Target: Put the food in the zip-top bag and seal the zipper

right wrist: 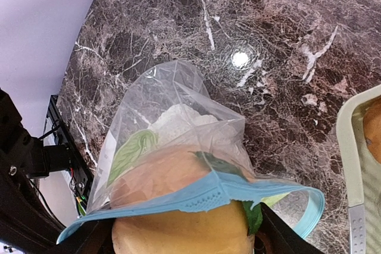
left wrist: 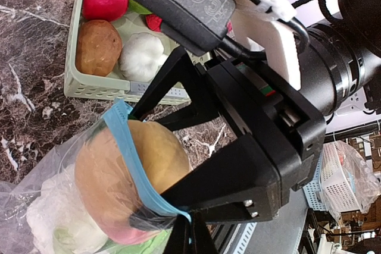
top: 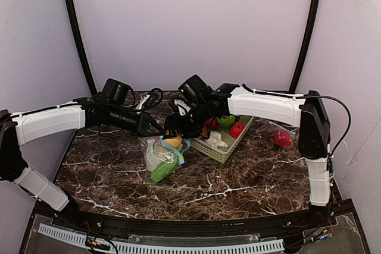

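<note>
A clear zip top bag (top: 156, 157) with a blue zipper strip (left wrist: 128, 147) hangs at the centre left, holding a green vegetable (top: 162, 171) and something white (left wrist: 50, 212). In its mouth is a round orange-tan food (right wrist: 184, 230), partly inside and partly past the strip. My right gripper (top: 172, 130) is shut on this food; one fingertip shows dark through the film in the left wrist view. My left gripper is shut on the end of the blue strip at the bag's opening.
Behind the bag to the right stands a pale basket (top: 221, 154) with a round green item, two red items (top: 236, 129), a brown potato-like item (left wrist: 98, 47) and a white piece (left wrist: 141, 56). Another bag with a red item (top: 283, 138) lies far right. The front table is clear.
</note>
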